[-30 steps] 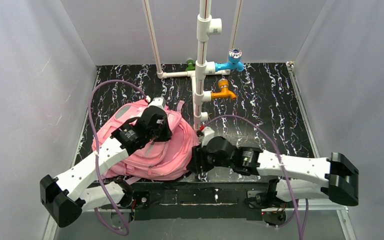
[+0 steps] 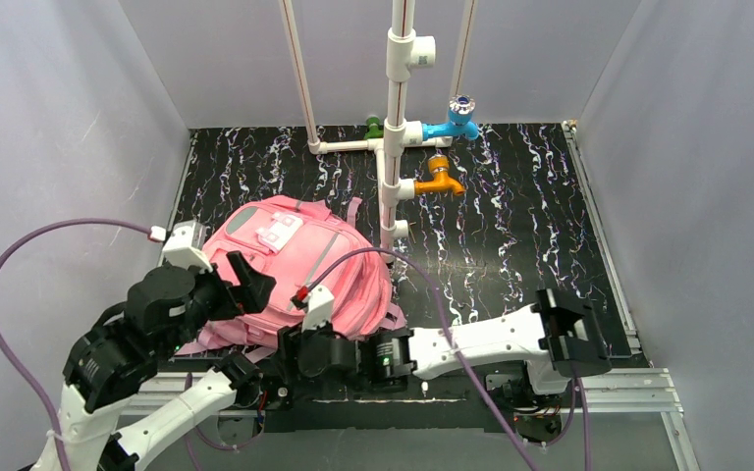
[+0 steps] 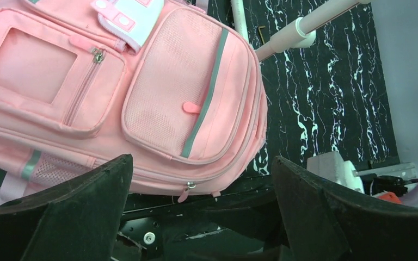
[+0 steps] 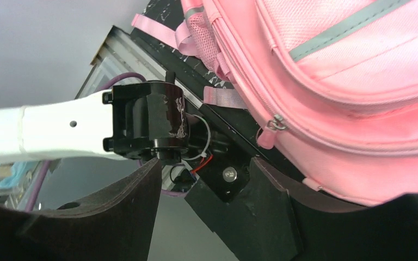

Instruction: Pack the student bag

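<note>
The pink bag [image 2: 295,257] lies on the left half of the black marbled surface. Above its left part my left gripper [image 2: 255,285] hangs open with nothing between its fingers. In the left wrist view the bag [image 3: 179,81] fills the upper left, and a zipper pull [image 3: 184,194] hangs at its near edge. My right gripper is low at the bag's front edge; in the right wrist view its fingers [image 4: 141,196] are spread, with no object between them. A zipper pull [image 4: 267,137] sits just beyond the right gripper's fingers. The zips in view look closed.
A white pipe stand [image 2: 393,147] with a blue tap [image 2: 452,123] and an orange tap [image 2: 439,179] rises right behind the bag. Grey walls flank the table [image 2: 520,226], whose right side is clear.
My left gripper has drawn back to the left and toward the front, and its fingers have opened. Leftward along the front of the bag, my right gripper has moved in.
</note>
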